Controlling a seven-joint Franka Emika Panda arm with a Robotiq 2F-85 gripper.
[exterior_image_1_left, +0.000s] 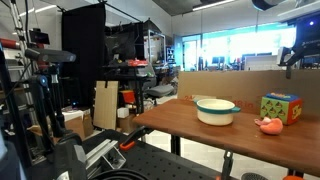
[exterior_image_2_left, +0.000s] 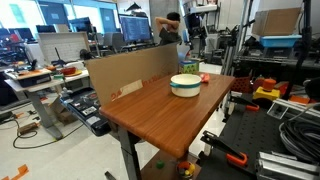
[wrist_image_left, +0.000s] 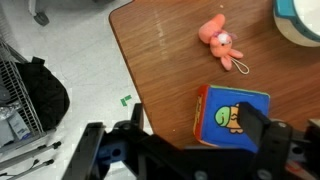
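My gripper is open and empty, its black fingers standing wide apart in the wrist view. Below them, partly covered by the right finger, lies a colourful box with a blue top and a cartoon picture. In exterior view 1 the gripper hangs clear above the table, and the box sits near the far edge at the right. A pinkish-orange soft toy with a thin loop lies close to the box. A white bowl with a teal rim stands farther left on the table.
The brown wooden table has much bare room on the side away from the box. A tall brown panel runs along one long edge. Past the table edge, the wrist view shows pale floor and a wire rack.
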